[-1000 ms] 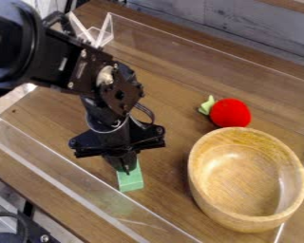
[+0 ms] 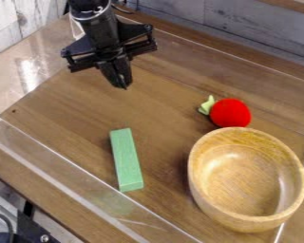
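Note:
My black gripper (image 2: pixel 114 76) hangs high over the upper left of the wooden surface, shut, with nothing visible between its fingers. A green rectangular block (image 2: pixel 126 159) lies flat near the front middle, well apart from the gripper. A red round object (image 2: pixel 231 113) with a small green top sits at the right, behind a wooden bowl.
The wooden bowl (image 2: pixel 246 211) takes up the lower right. Clear wood lies in the middle and left. A pale wall (image 2: pixel 250 24) runs along the back, and clear edges border the left and front.
My gripper has moved up and back, away from the green block, which is now uncovered and lies in about the same place.

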